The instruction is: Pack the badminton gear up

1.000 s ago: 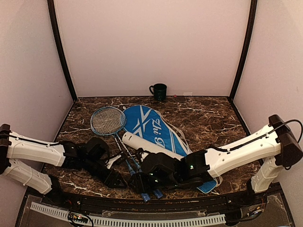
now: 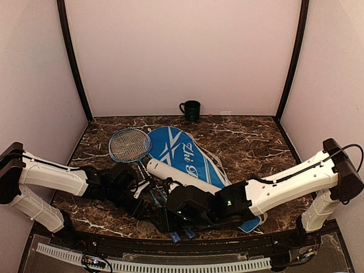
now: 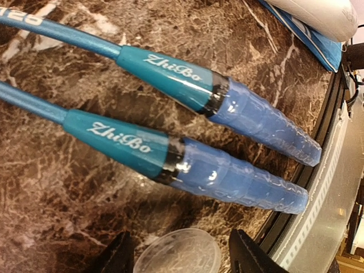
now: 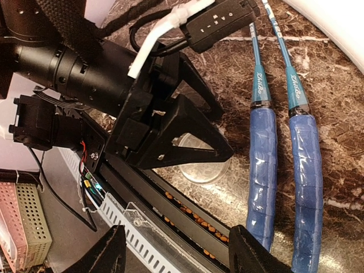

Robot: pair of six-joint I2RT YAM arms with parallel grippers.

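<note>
Two blue badminton rackets (image 2: pixel 130 145) lie side by side, heads toward the back left. Their blue wrapped handles (image 3: pixel 239 176) point toward the front edge. A blue racket bag (image 2: pixel 175 149) lies to the right of them, with a white tube (image 2: pixel 183 176) on it. A clear round disc (image 4: pixel 207 170) rests on the table beside the handles. My left gripper is open, its fingertips on either side of the disc in its wrist view; contact is not clear. Open too, my right gripper is close to the left one, with nothing between its fingers.
A dark mug (image 2: pixel 192 110) stands at the back wall. The table (image 2: pixel 250 139) is clear at the back right. A white slotted strip (image 2: pixel 170 266) and dark rail run along the front edge. Both arms crowd together at the front middle.
My left gripper came right, closer to the right gripper. The right arm shifted only slightly. Rackets, bag and tube lie where they were.
</note>
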